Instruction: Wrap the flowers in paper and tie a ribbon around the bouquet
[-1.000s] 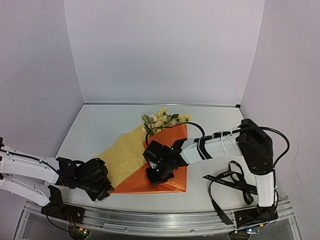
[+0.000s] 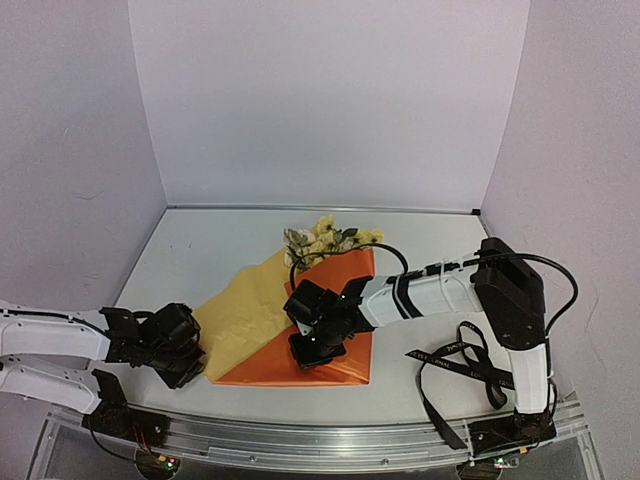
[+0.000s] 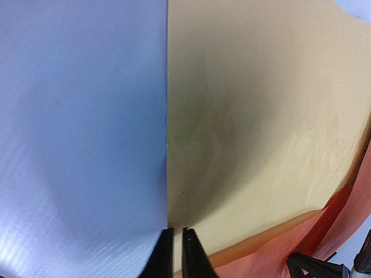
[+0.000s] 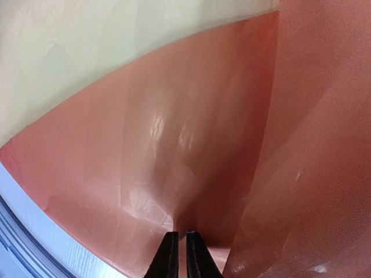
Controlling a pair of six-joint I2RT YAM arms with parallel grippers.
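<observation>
Yellow flowers [image 2: 325, 240] lie at the back of the table, at the upper end of yellow paper [image 2: 245, 310] and orange paper [image 2: 345, 275]. My left gripper is low at the yellow paper's left edge, its fingertips close together with a narrow gap. That edge runs down to the left fingertips; whether paper is pinched there is unclear. Over the orange paper's lower part, my right gripper points down, its fingertips also only slightly apart. Orange paper shows around and between them; a grip on it cannot be made out. A black ribbon [image 2: 482, 370] lies loose at the right.
The metal rail [image 2: 330, 440] runs along the table's front edge, below the papers. White walls enclose the back and both sides. Bare table [image 2: 210, 240] shows at the back left. My right arm stretches across the area between ribbon and papers.
The papers' lower edge has shifted slightly left. The right arm looks nearly still.
</observation>
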